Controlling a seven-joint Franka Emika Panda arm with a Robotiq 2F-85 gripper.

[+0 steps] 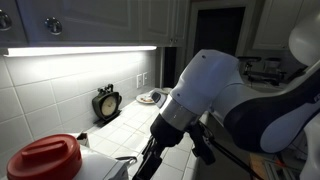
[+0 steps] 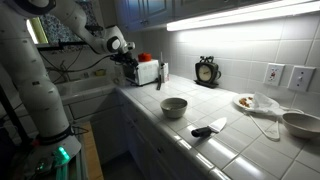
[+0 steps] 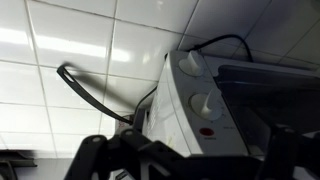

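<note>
My gripper stands open beside the white toaster oven, its dark fingers at the lower edge of the wrist view with nothing seen held between them. The toaster oven (image 3: 186, 105) shows its knobs and a dark front in that view. A thin black curved strip (image 3: 90, 92) lies on the white tiles to the left of the oven. From exterior view 2, the gripper (image 2: 129, 72) hangs just in front of the oven (image 2: 148, 73). A red lidded thing (image 1: 46, 158) sits on top of the oven.
Further along the counter are a grey bowl (image 2: 174, 107), a knife-like tool with a black handle (image 2: 209, 129), a plate with food (image 2: 243, 102), a light spoon (image 2: 264, 128) and another bowl (image 2: 302, 124). A black round-faced thing (image 2: 207, 71) stands against the wall. Bare tiles lie between them.
</note>
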